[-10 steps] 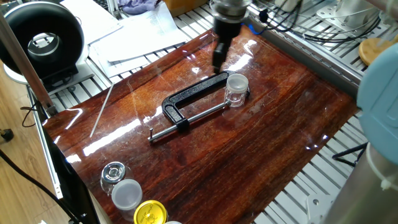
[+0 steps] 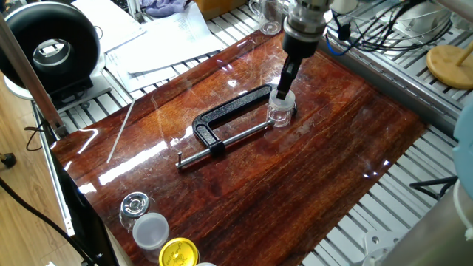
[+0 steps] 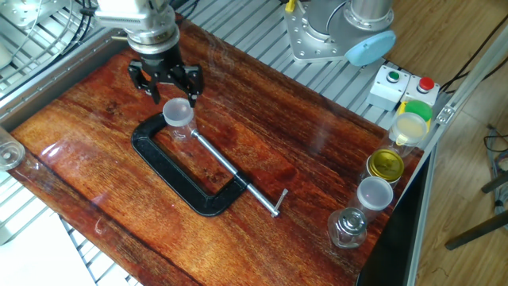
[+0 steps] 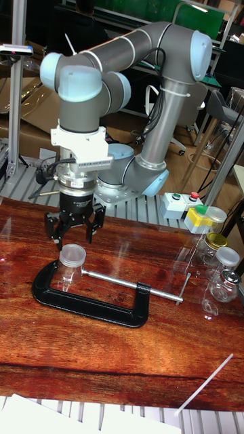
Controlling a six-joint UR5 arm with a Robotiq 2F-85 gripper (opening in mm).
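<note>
A clear jar with a frosted white lid (image 3: 178, 110) stands upright in the mouth of a black C-clamp (image 3: 168, 171), the end of the clamp's steel screw (image 3: 226, 163) against or close to its side. My gripper (image 3: 171, 102) points down over the jar, its two black fingers spread wide with nothing between them. In the third exterior view the gripper (image 4: 72, 245) hangs just above the lid (image 4: 72, 253), apart from it or nearly so. From the first exterior view, the near finger overlaps the lid (image 2: 281, 101), and whether they touch cannot be told.
Several lidded jars stand in a row along one table edge, among them a gold-lidded one (image 3: 386, 165), a frosted-lidded one (image 3: 375, 193) and a silver-lidded one (image 3: 349, 226). A thin white rod (image 2: 121, 131) lies on the table. The wood between clamp and jar row is clear.
In the first exterior view, my gripper has moved right from above the clamp's frame to over the jar's lid. The jar and the clamp have stayed in place.
</note>
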